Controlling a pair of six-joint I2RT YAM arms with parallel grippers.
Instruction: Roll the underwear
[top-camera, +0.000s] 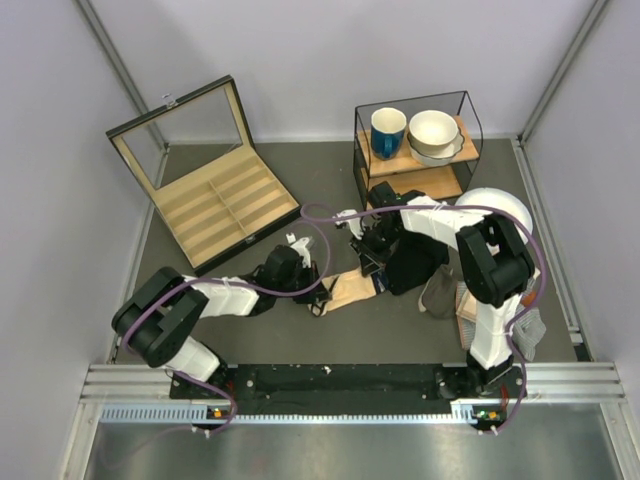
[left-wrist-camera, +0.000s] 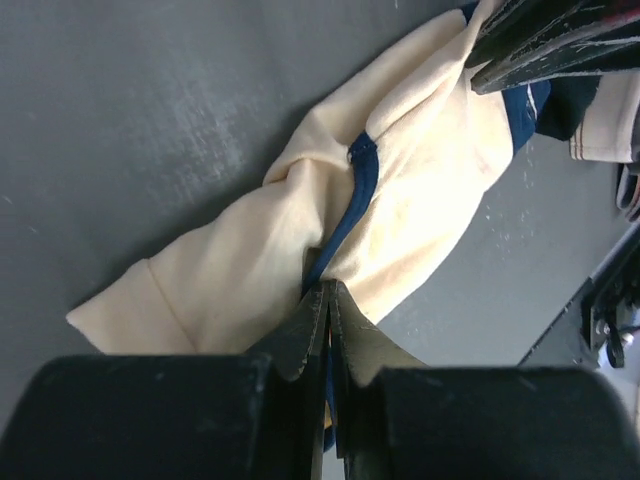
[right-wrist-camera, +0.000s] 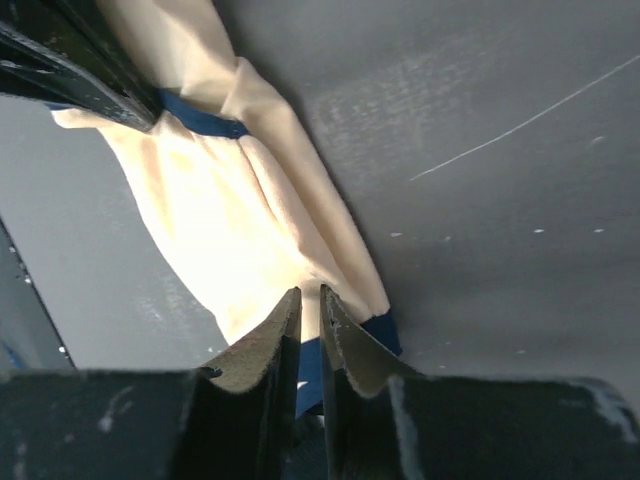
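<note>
The cream underwear (top-camera: 351, 289) with navy trim lies as a narrow strip on the grey table. At its left end my left gripper is shut on the cloth, near the navy band (left-wrist-camera: 352, 205). At the right end, my right gripper is at the cloth by the navy waistband (right-wrist-camera: 311, 362), its fingertips slightly apart. Each wrist view also shows the opposite gripper's dark fingers at the far end of the strip. The cloth's ends are partly hidden beneath the grippers.
An open compartment box (top-camera: 222, 200) stands at the back left, empty. Dark folded cloth (top-camera: 417, 260) and a grey-brown piece (top-camera: 437, 294) lie just right of the underwear. A rack (top-camera: 412, 180) with a mug and bowls is behind. Table in front is clear.
</note>
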